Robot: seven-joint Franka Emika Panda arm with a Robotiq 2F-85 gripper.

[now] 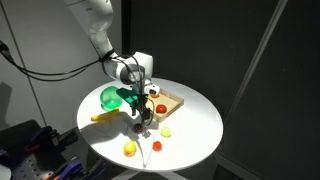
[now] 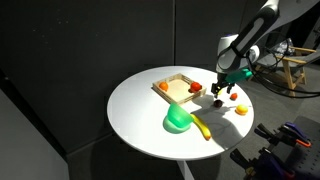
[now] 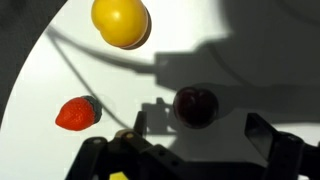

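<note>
Between the spread fingers of my gripper, in the wrist view, a small dark round fruit [image 3: 196, 107] rests on the white table. The gripper is open and appears to hang above the fruit without touching it. In exterior view 1 the dark fruit [image 1: 138, 128] shows just below the gripper [image 1: 138, 114]. A yellow-orange fruit [image 3: 121, 20] lies toward the top of the wrist view, and a strawberry-like red fruit [image 3: 76, 114] toward the left.
A wooden box [image 2: 182, 86] with orange and red fruits stands on the table. Nearby are a green bowl [image 2: 178, 118], a yellow banana [image 2: 201, 127] and a yellow-green fruit [image 1: 165, 132]. In exterior view 1, the table's right side is clear.
</note>
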